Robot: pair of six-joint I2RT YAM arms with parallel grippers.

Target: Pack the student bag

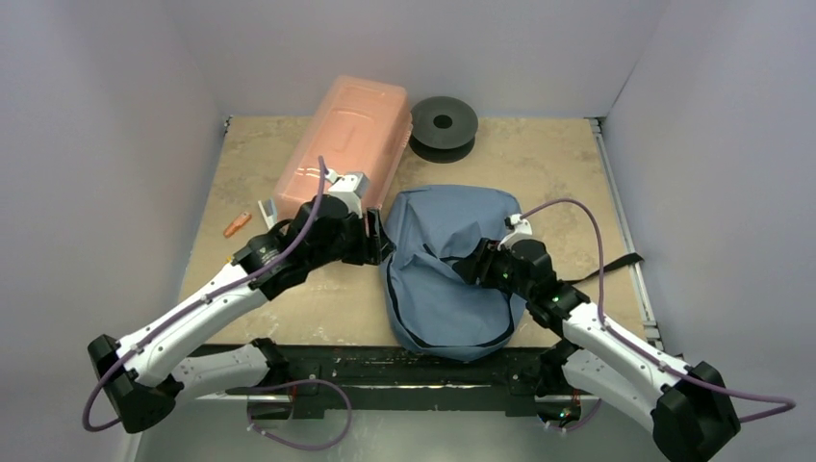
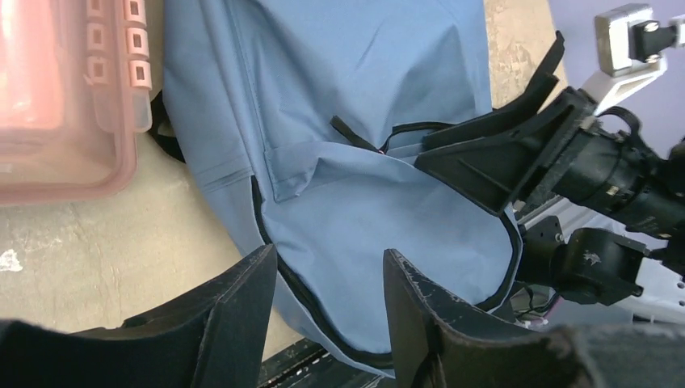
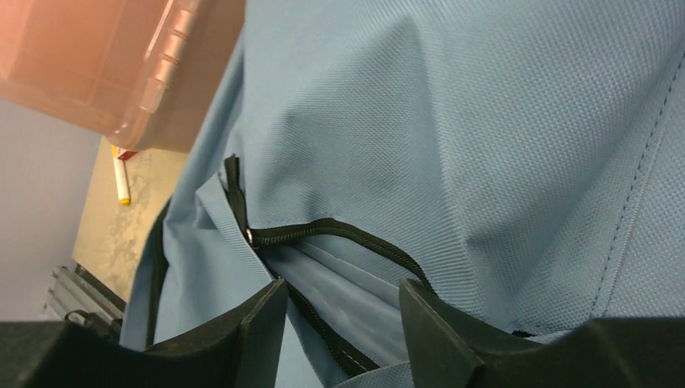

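The blue bag (image 1: 433,308) lies flat with its zippered opening (image 3: 339,230) partly spread. My right gripper (image 1: 471,265) is at that opening, shut on the bag's fabric, as far as the top and left wrist views show. My left gripper (image 1: 375,236) hangs over the bag's left edge, its fingers apart with nothing between them. In the left wrist view the right gripper reaches in from the right onto the opening's edge.
A translucent pink box (image 1: 342,135) lies at the back left, beside a black spool (image 1: 444,135). Small items, including an orange one (image 1: 238,223), lie at the left. The back right of the table is clear.
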